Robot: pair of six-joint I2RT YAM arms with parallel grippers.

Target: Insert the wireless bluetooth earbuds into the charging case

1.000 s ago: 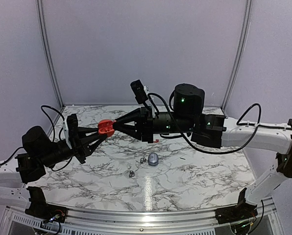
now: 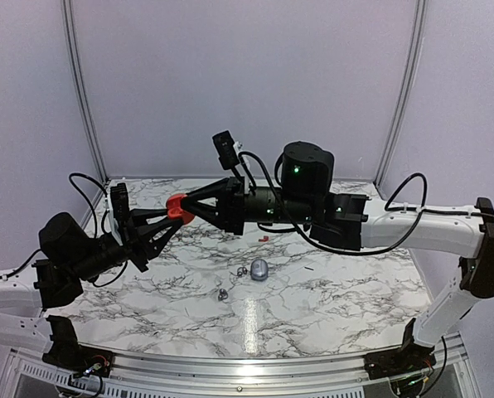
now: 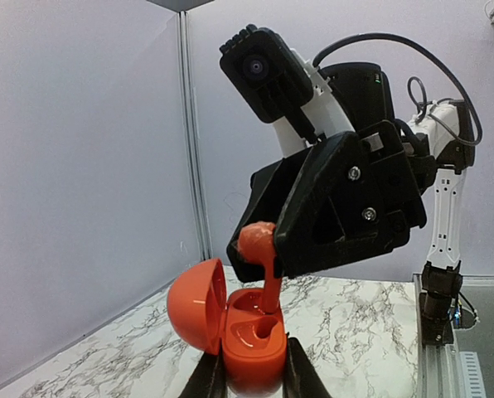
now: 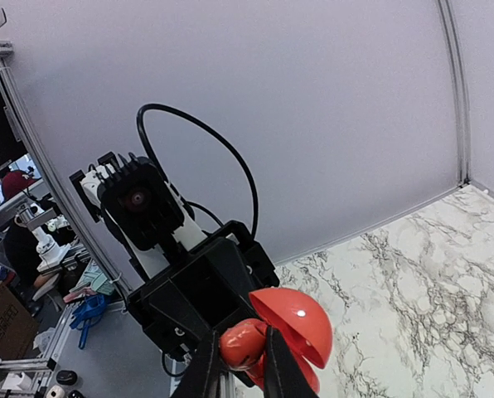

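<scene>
An orange-red charging case [image 3: 254,352] is held up in the air with its lid [image 3: 196,305] swung back, and my left gripper [image 2: 171,224] is shut on its body. Over it, my right gripper is shut on a matching earbud [image 3: 257,243], whose round head shows between the fingertips. The earbud's stem points down and its lower end meets the rear slot of the case; how deep it sits I cannot tell. The front slot looks empty. A second red earbud [image 2: 263,239] seems to lie on the table behind.
On the marble table [image 2: 346,307] lie a silver-grey case [image 2: 259,269], two small grey pieces, one beside it [image 2: 242,271] and one nearer the front [image 2: 223,294], and a thin dark bit [image 2: 308,268]. Most of the tabletop is clear.
My right arm has shifted a little to the left, bringing its fingertips and the earbud closer in over the case. The left gripper and case have moved only slightly.
</scene>
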